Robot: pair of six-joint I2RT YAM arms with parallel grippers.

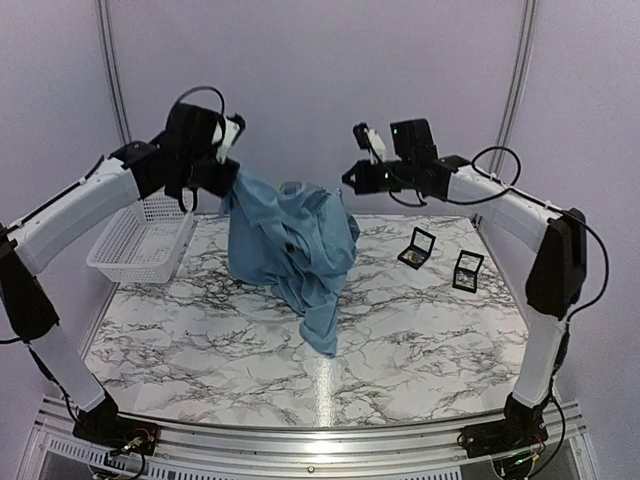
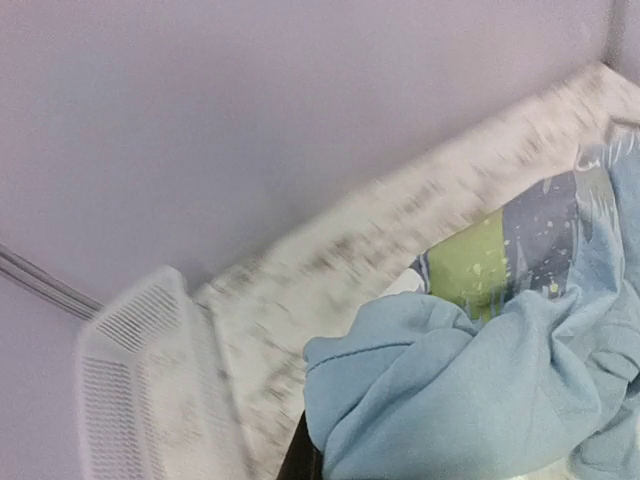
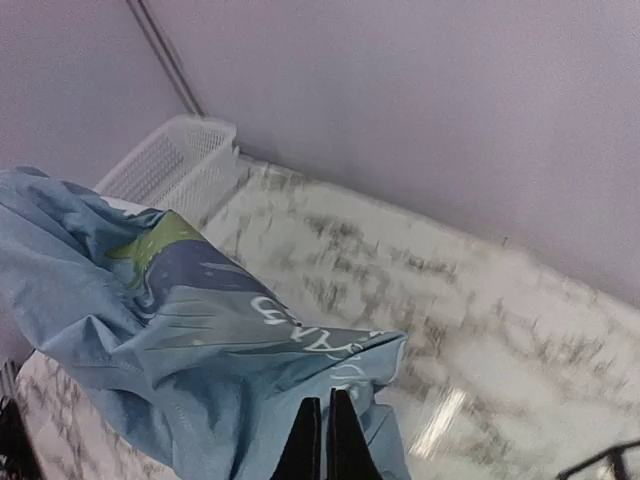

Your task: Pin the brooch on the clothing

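Observation:
The light blue clothing point(image 1: 290, 250) is lifted in the top view, its lower part trailing onto the marble table. My raised left gripper point(image 1: 225, 185) is shut on its upper left corner; in the left wrist view bunched fabric point(image 2: 450, 390) covers most of the fingers. A printed green and grey panel point(image 3: 200, 270) shows on the clothing. My right gripper is shut, raised by the clothing's right end; whether fabric is between its fingers is unclear. Two small black cases point(image 1: 416, 250) point(image 1: 467, 270) stand open at the right, small items inside.
A white basket point(image 1: 140, 245) stands at the left back. The table front point(image 1: 200, 370) and its right part around the cases are clear. Walls close off the back and both sides.

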